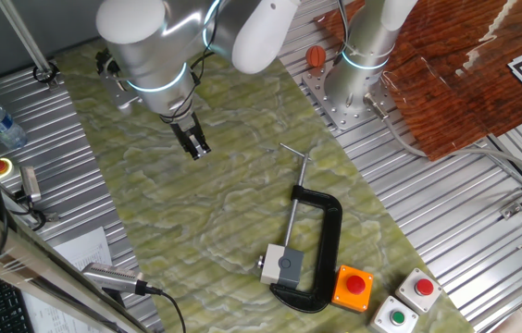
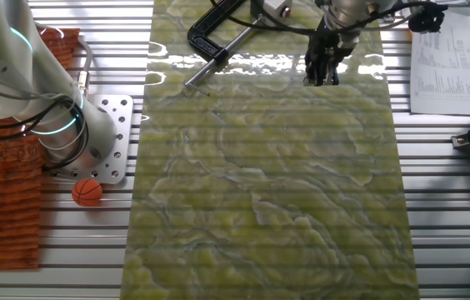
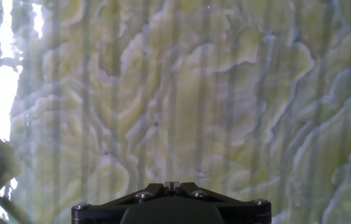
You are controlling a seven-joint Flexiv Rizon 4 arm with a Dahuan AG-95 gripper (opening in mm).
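Note:
Above the green marbled mat (image 1: 178, 259), my gripper (image 1: 201, 154) points down with bare mat around it. The wrist view shows the gripper at its bottom edge, its two black fingers drawn together and nothing visible between them. A black C-clamp (image 1: 333, 240) with a long steel screw lies on the mat, well apart from my fingers. Between the clamp's frame and screw end sits a grey-and-white box (image 1: 281, 265). From the other side, the clamp (image 2: 205, 37) is partly cut off at the top of the view.
Beside the clamp stand an orange box with a red button (image 1: 352, 288), a white box with a red button (image 1: 419, 289) and one with a green button (image 1: 395, 316). A small basketball (image 2: 87, 192) lies near the arm's base (image 2: 112, 133). Much of the mat is clear.

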